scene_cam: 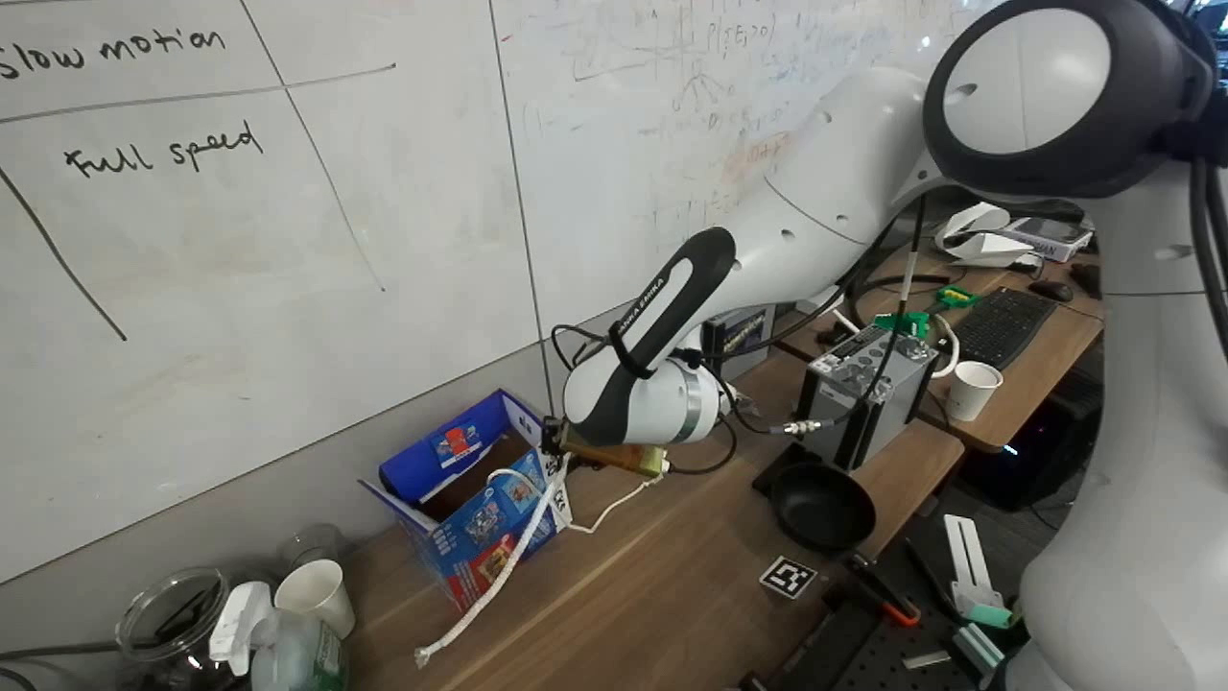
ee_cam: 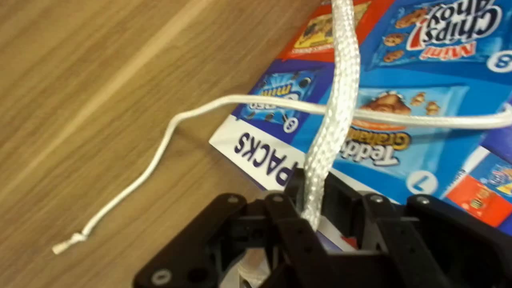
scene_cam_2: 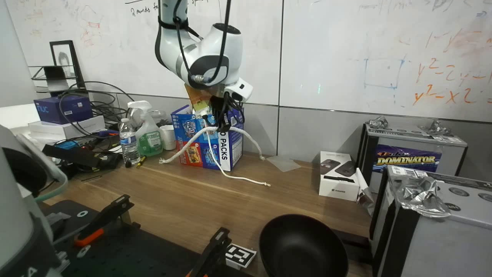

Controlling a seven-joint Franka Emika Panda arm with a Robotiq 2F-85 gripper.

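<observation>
A thick white braided rope (ee_cam: 343, 86) runs up from between the fingers of my gripper, which is shut on it. In the second exterior view, the gripper (scene_cam_2: 223, 122) hangs in front of the blue snack box (scene_cam_2: 186, 138), and the rope (scene_cam_2: 190, 142) droops to both sides with both ends free. A thinner white cord (ee_cam: 158, 149) hangs over the front of the box (ee_cam: 432, 77) and trails onto the table, ending in a knot. In the wrist view the thick rope crosses in front of this cord. The box (scene_cam: 484, 536) has its top open.
A paper cup (scene_cam: 317, 593), a spray bottle (scene_cam: 288, 656) and a glass jar (scene_cam: 173, 622) stand left of the box. A black pan (scene_cam: 820, 507) sits toward the right. Bare wooden table (scene_cam: 645, 576) lies between.
</observation>
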